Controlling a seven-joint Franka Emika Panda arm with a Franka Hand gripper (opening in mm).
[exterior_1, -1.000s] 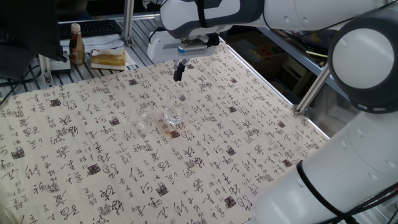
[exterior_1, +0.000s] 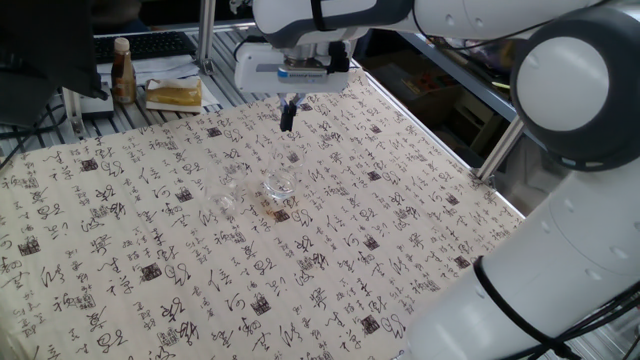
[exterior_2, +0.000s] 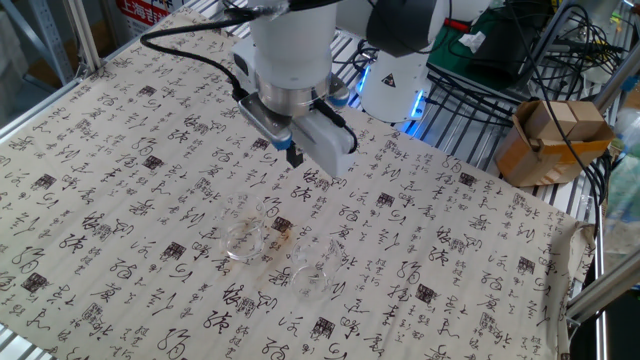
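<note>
Two clear, see-through vessels stand close together on the patterned cloth. In exterior view 1 the right-hand vessel is the easier to make out, and the fainter vessel is to its left. Exterior view 2 shows a clear vessel on the left and another on the right, nearer the camera. My gripper points down above the cloth, apart from both vessels. Its dark fingertips sit together at the middle of the hand; it looks shut, with nothing visible between them.
Calligraphy-printed cloth covers the table, with wide bare areas around the vessels. A sauce bottle and a yellow packet lie beyond its back edge. In exterior view 2 a cardboard box stands beyond the cloth.
Compared with a second ago, the arm has shifted slightly and the hand has levelled out, moving a little left in exterior view 1. The vessels have stayed put.
</note>
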